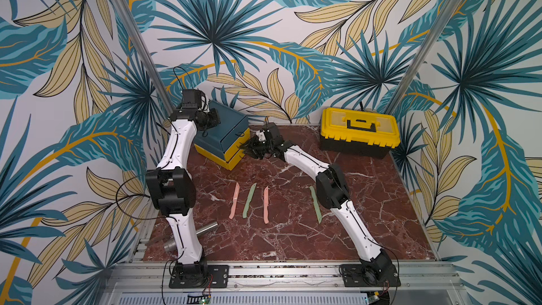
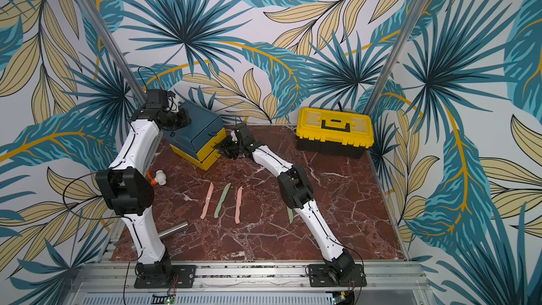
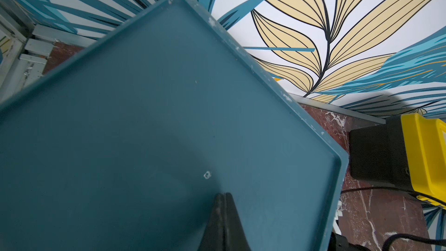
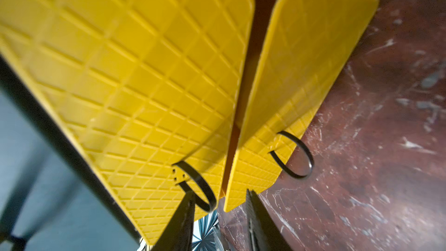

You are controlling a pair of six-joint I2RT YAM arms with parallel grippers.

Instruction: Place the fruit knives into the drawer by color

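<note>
A drawer box with a blue top [image 3: 167, 111] and yellow drawers [image 4: 130, 74], each with a black loop handle [image 4: 199, 186], stands at the back left. My left gripper is shut, resting over its top, nothing visible between the fingers. My right gripper is part open at the upper drawer's handle, the fingers either side of it. On the table lie two pink knives [image 1: 233, 200] [image 1: 266, 205] and two green knives [image 1: 249, 200] [image 1: 315, 204].
A yellow-lidded toolbox [image 1: 359, 127] stands at the back right. A metal tube [image 1: 204, 228] lies by the left arm's base, and a small orange-white object [image 2: 158, 177] left of the drawers.
</note>
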